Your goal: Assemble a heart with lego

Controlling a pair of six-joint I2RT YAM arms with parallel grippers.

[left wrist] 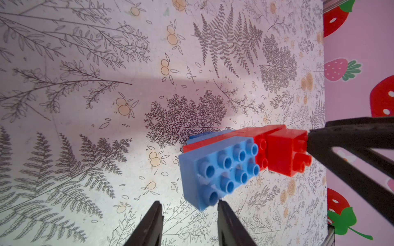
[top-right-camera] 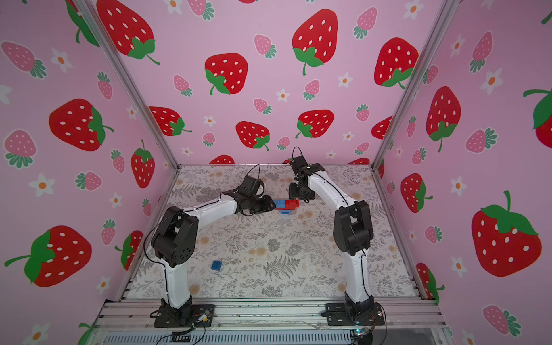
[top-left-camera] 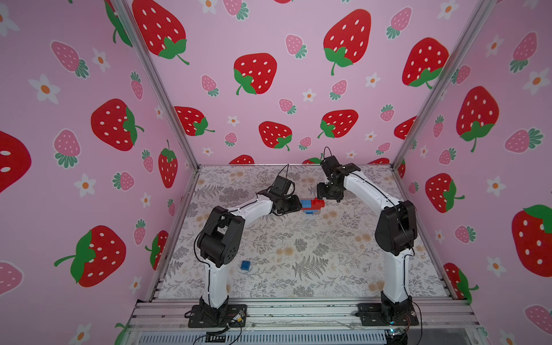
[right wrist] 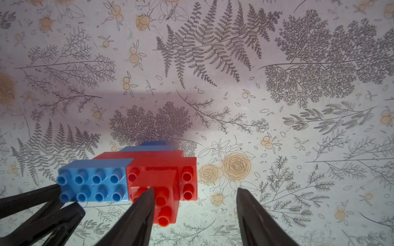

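Near the table's middle, toward the back, is a stepped assembly of bricks: a blue brick (left wrist: pixel 217 172) on top at one side, red bricks (right wrist: pixel 154 184) beside it, and a smaller blue part (top-left-camera: pixel 310 212) underneath. My left gripper is at the blue end, its fingers narrowed on the assembly; the exact contact is partly hidden. In the right wrist view its dark fingers (right wrist: pixel 67 217) meet the blue brick's left end. On the red side, my right gripper stands part open, one finger overlapping the raised red brick in view, nothing held.
A separate blue brick (top-left-camera: pixel 245 265) lies at the front left of the table, away from both arms. The patterned tabletop (top-left-camera: pixel 345 258) is otherwise bare. A pink strawberry-print wall (top-left-camera: pixel 287 86) rises behind the work area.
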